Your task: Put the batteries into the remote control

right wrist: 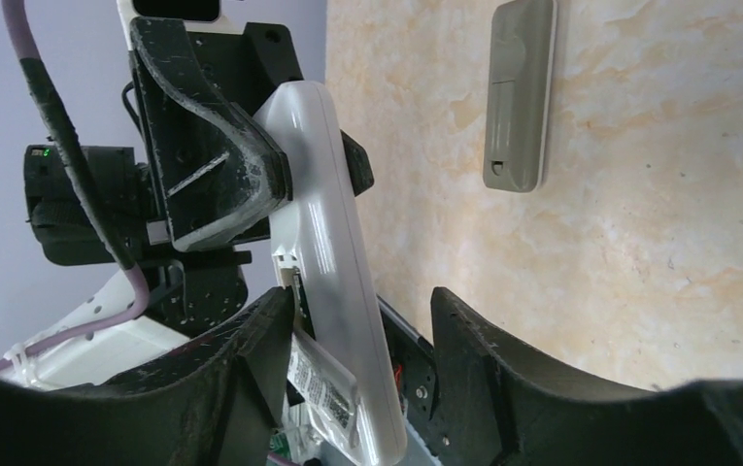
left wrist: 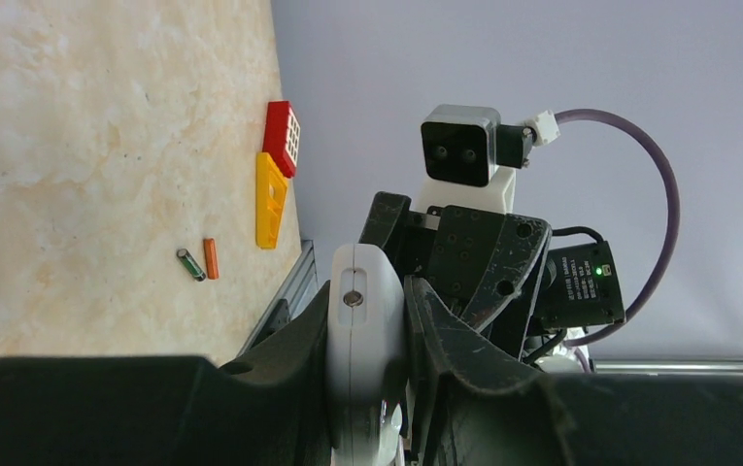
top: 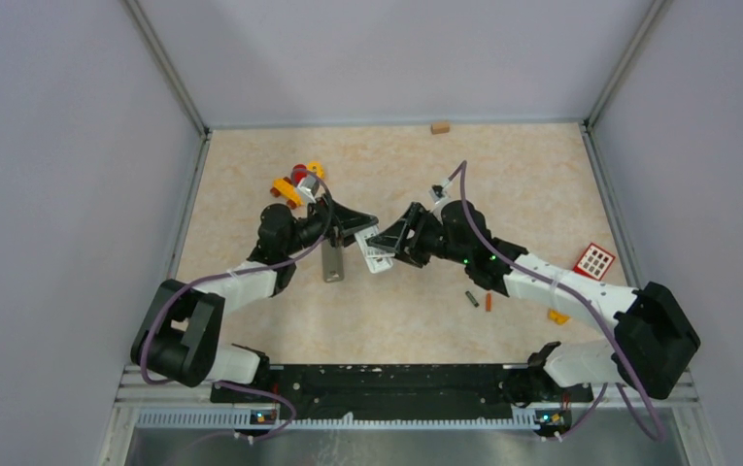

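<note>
The white remote (top: pixel 375 260) (left wrist: pixel 357 311) (right wrist: pixel 323 223) is held upright-tilted in my left gripper (top: pixel 357 225), which is shut on it. My right gripper (top: pixel 391 243) is at the remote's open side; in the right wrist view its fingers are parted, one against a pale plate at the remote's lower part. Whether that plate is seated cannot be told. A grey remote (top: pixel 333 260) (right wrist: pixel 518 97) lies face down on the table below the left arm. A green battery (top: pixel 471 298) (left wrist: pixel 190 263) and an orange one (top: pixel 489 302) (left wrist: pixel 210 257) lie at the right.
Yellow and red toys (top: pixel 289 189) lie at the back left, a wooden block (top: pixel 440 127) at the back, a red grid piece (top: pixel 593 263) and yellow piece (left wrist: pixel 268 199) at the right. The table centre behind the grippers is clear.
</note>
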